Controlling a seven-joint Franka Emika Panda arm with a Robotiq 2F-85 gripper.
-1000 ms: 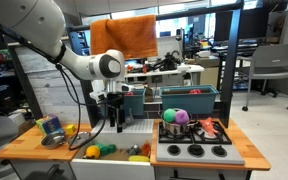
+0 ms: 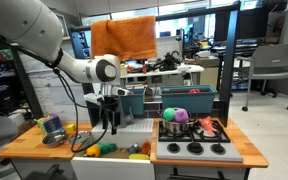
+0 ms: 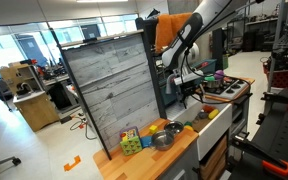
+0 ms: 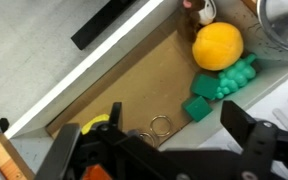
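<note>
My gripper (image 2: 111, 118) hangs over an open drawer (image 2: 81, 160) set in the counter. In the wrist view its black fingers (image 4: 259, 143) stand wide apart, with no object visible between them. Below, the drawer floor (image 4: 134, 85) holds an orange ball-like toy (image 4: 218, 46), a bumpy green toy (image 4: 237, 75) and two green blocks (image 4: 197, 108). Towards the left finger lie a yellow object (image 4: 96, 122) and a ring-shaped handle (image 4: 161, 126). Part of the drawer is hidden behind the fingers.
Right of the drawer is a stove (image 2: 196, 150); a pot holding a green ball (image 2: 168, 115) and a purple ball (image 2: 181, 116) stands at its back. A metal pan (image 2: 54, 139) and yellow items occupy the left counter. Teal bins (image 2: 189, 100) line the back.
My gripper has turned and shifted slightly left above the drawer. The drawer's contents and the things on the counter look unchanged.
</note>
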